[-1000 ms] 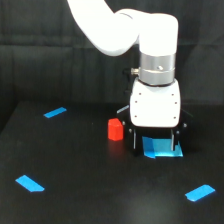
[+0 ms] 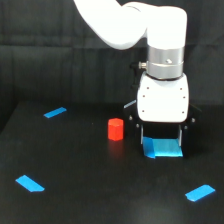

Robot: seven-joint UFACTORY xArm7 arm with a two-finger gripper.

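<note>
The white arm reaches down from the top, its gripper [image 2: 162,128] low over a blue square [image 2: 162,147] on the dark table. The fingers are dark and hard to make out, and I cannot tell whether anything is between them. A red block [image 2: 115,129] stands to the left of the gripper, apart from it.
Blue tape strips lie on the table at the back left [image 2: 55,112], front left [image 2: 29,183] and front right [image 2: 200,191]. The front and left of the table [image 2: 90,180] are otherwise clear.
The arm and gripper have shifted right, away from the red block, and slightly upward. More of the blue square shows below the gripper.
</note>
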